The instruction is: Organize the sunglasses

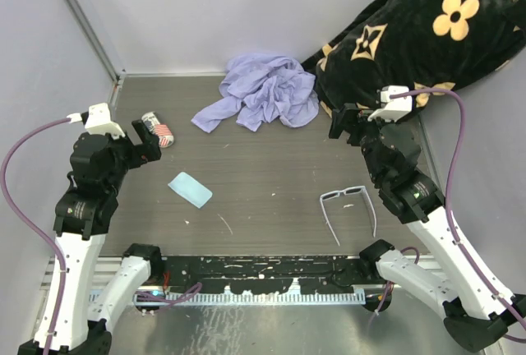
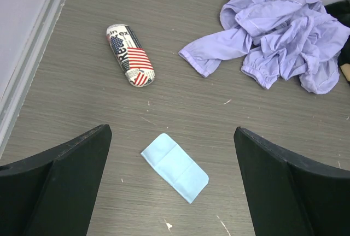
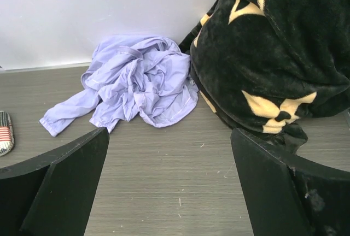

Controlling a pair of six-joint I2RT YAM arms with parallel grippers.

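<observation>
White-framed sunglasses rest on the table at the front right in the top view, temples unfolded and pointing toward the front edge. A rounded case with a flag print and lettering lies at the back left. Between the case and the front edge is a light blue folded cloth, flat on the table. My left gripper hangs above the left side near the case, open and empty. Well behind the sunglasses, my right gripper is also open, with nothing between its fingers; its wrist view does not show the sunglasses.
A crumpled lavender garment lies against the back wall. Beside it, a black blanket with yellow flowers fills the back right corner. The middle of the table is clear. A wall rail borders the left side.
</observation>
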